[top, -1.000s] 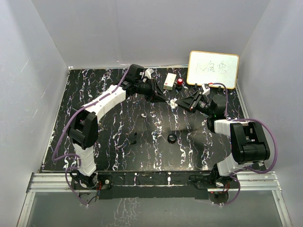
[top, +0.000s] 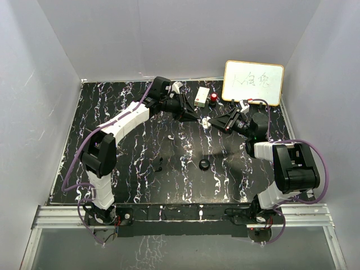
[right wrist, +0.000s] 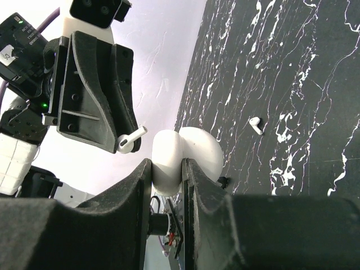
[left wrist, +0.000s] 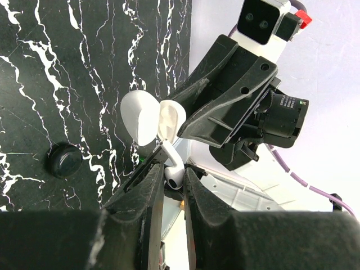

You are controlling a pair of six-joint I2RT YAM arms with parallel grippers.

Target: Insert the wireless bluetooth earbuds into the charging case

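Observation:
My left gripper is shut on a white earbud (left wrist: 173, 163), stem pointing up toward the charging case. My right gripper is shut on the open white charging case (right wrist: 166, 160), whose lid and body face the left gripper's earbud (right wrist: 130, 138); the two are very close above the middle of the table. The second earbud (right wrist: 256, 125) lies on the black marble table, left of the grippers in the top view.
A black round object (top: 205, 164) and a small dark item (top: 159, 165) lie toward the front. A white box (top: 201, 97), a red-capped bottle (top: 214, 98) and a whiteboard (top: 252, 83) are at the back. The table's left half is mostly clear.

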